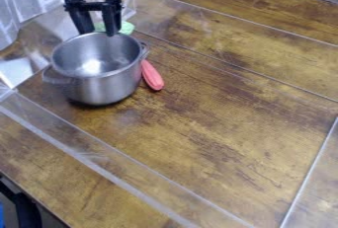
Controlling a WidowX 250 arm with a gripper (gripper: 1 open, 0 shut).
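A steel pot (pixel 103 86) with side handles stands on the wooden table at the left. Above its back rim is the black gripper (pixel 97 20), pointing down; whether its fingers hold anything is not clear. Behind the pot, partly hidden by the gripper and pot, lies a pale green object (pixel 126 28). A pink oblong object (pixel 152 75) lies against the pot's right side.
The wooden table (pixel 231 123) is clear across the middle and right. Clear strips run along the left and front. A crumpled silvery surface (pixel 19 66) is at the far left, with a blue and black item (pixel 16 210) at the lower left corner.
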